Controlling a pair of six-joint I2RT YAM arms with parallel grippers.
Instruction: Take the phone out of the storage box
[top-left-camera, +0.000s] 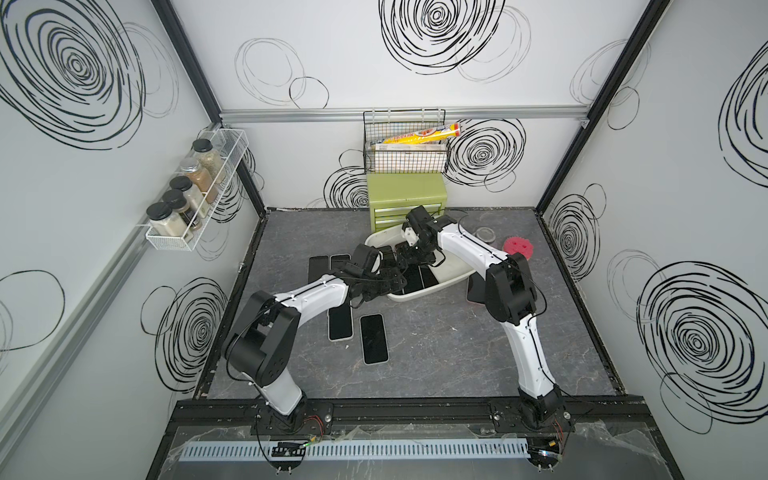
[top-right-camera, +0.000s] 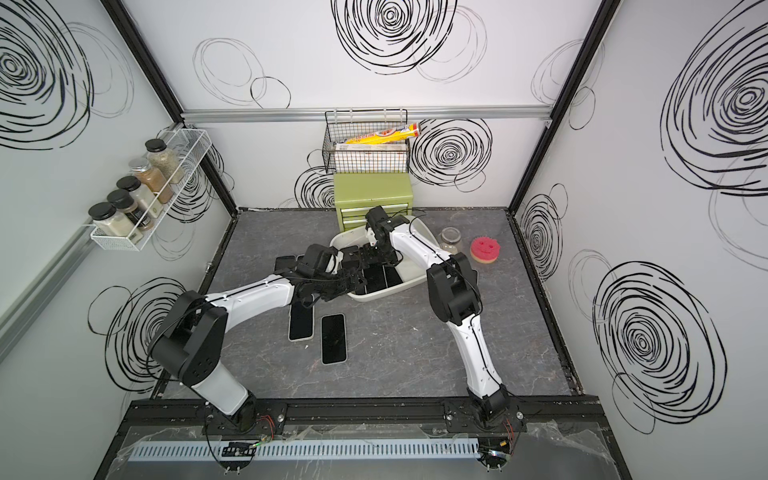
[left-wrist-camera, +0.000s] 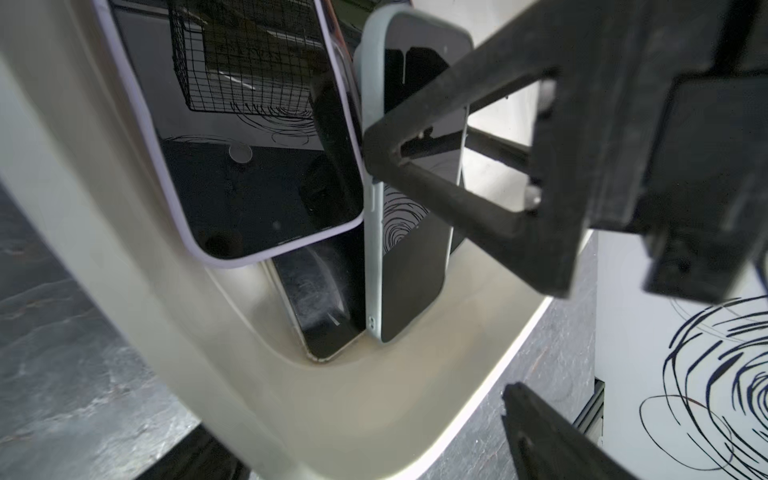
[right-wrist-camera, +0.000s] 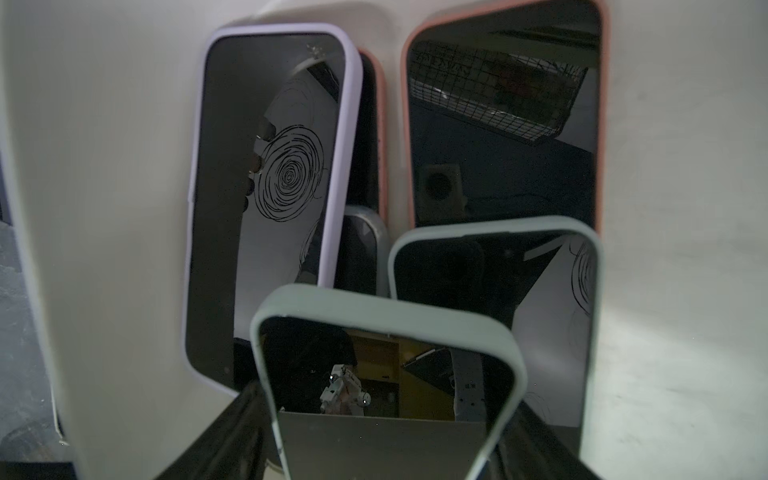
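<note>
The white storage box (top-left-camera: 449, 272) holds several phones, among them a lavender-cased phone (right-wrist-camera: 264, 200) and a pink-cased phone (right-wrist-camera: 504, 112). My right gripper (top-left-camera: 409, 254) is over the box, part open, at a mint-cased phone (right-wrist-camera: 388, 368); whether it grips it is unclear. In the left wrist view the right gripper's black finger overlaps a mint phone (left-wrist-camera: 408, 272). My left gripper (top-left-camera: 388, 280) stands open at the box's front-left rim, with no phone seen between its fingers.
Loose phones (top-left-camera: 374, 338) lie on the table left and in front of the box. A green drawer unit (top-left-camera: 406, 188) stands behind it; a jar (top-right-camera: 450, 238) and a pink disc (top-left-camera: 518, 247) are at the right. The front table area is mostly clear.
</note>
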